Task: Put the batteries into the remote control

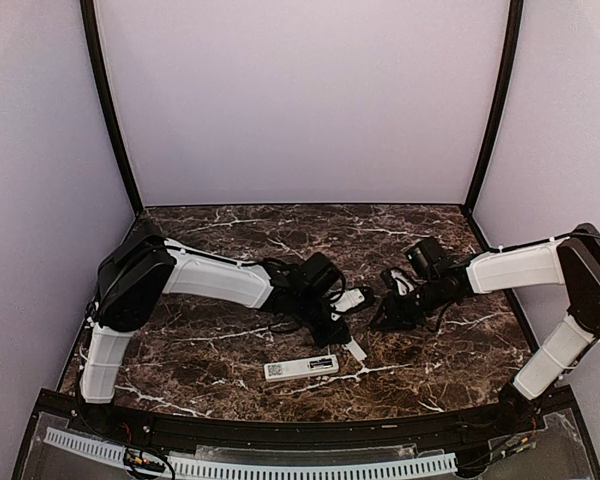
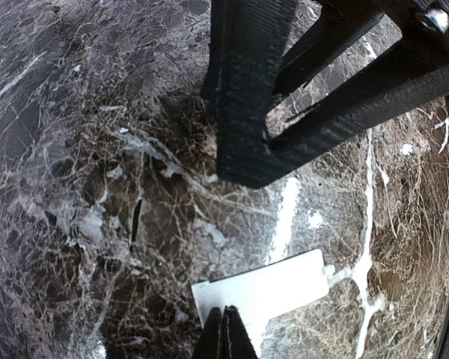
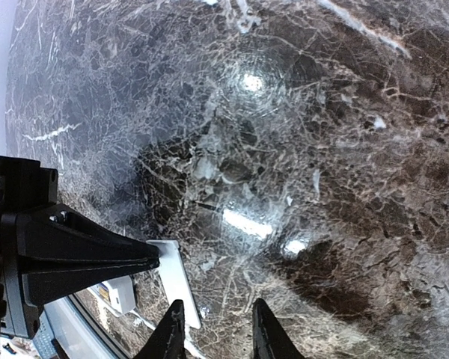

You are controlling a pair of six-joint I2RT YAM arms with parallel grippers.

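Observation:
The white remote (image 1: 300,368) lies on the marble table, a dark slot at its right end. A thin white piece, seemingly the battery cover (image 1: 357,350), lies right of it; in the left wrist view it (image 2: 273,284) sits under the shut tips of my left gripper, which show nothing between them. In the right wrist view the cover (image 3: 176,278) lies beside the left gripper's tips, with the remote (image 3: 118,294) partly hidden behind. My right gripper is open and empty, hovering right of the cover. Loose batteries cannot be made out.
The other arm's black gripper body fills the top of the left wrist view. The back and right front of the table (image 1: 450,370) are clear; the table's front edge runs just below the remote.

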